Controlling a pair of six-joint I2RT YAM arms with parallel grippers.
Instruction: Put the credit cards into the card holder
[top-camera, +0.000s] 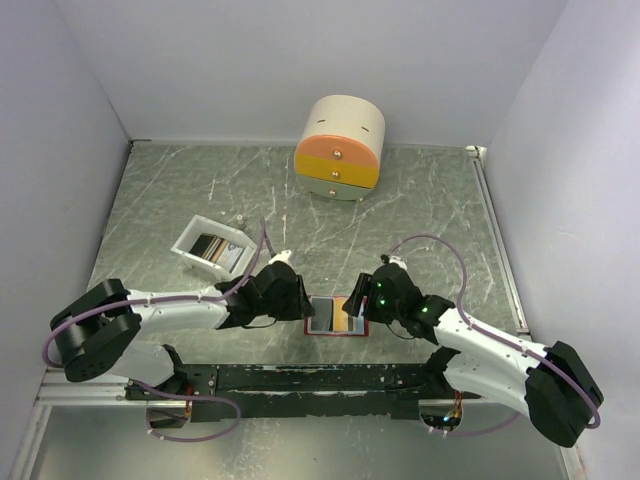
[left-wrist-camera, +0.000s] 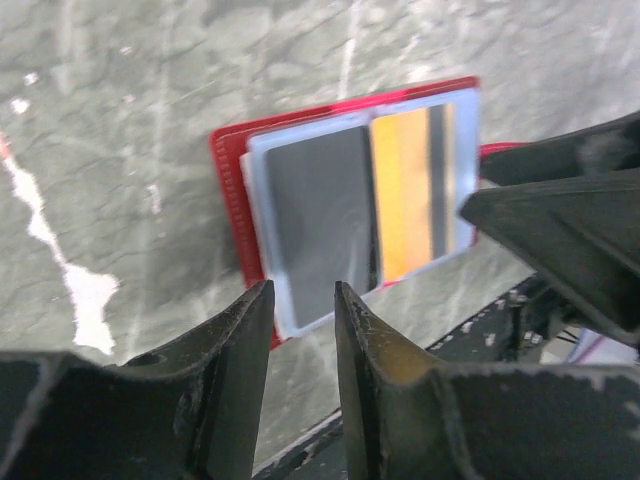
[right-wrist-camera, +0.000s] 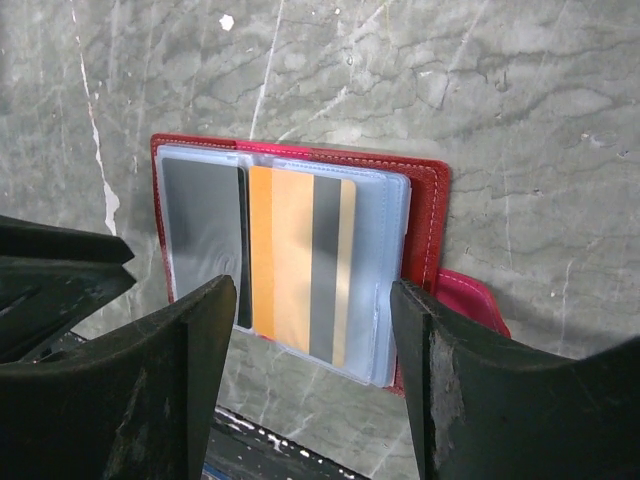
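Observation:
The card holder (top-camera: 337, 316) lies unfolded on the grey table, red outside with pale blue plastic pockets inside. In the left wrist view a dark grey card (left-wrist-camera: 320, 210) sits in its left pocket. The right pocket holds an orange card with a dark stripe (right-wrist-camera: 288, 260), seen in the right wrist view. My left gripper is part open over the holder's near left edge, nothing visible between its fingers. Over the right side, my right gripper stands open with nothing held; its fingers straddle the right pocket in view.
A white box (top-camera: 192, 244) with several cards (top-camera: 215, 250) inside stands at the left. At the back is a small drawer cabinet (top-camera: 342, 140) in orange, yellow and green. Both grippers are close to each other; the table between holder and cabinet is clear.

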